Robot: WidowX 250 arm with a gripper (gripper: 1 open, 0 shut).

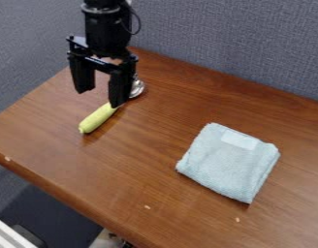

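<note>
The black gripper [100,78] hangs open above the left part of the wooden table, over a utensil with a pale yellow handle [98,118] and a metal head [137,88], which it partly hides. Nothing shows between its fingers. A folded light blue cloth [228,162] lies on the right side of the table.
The table's middle [162,136] is bare. Grey padded walls [252,39] stand behind and to the left. A white object [13,237] and some dark items lie beyond the near left edge.
</note>
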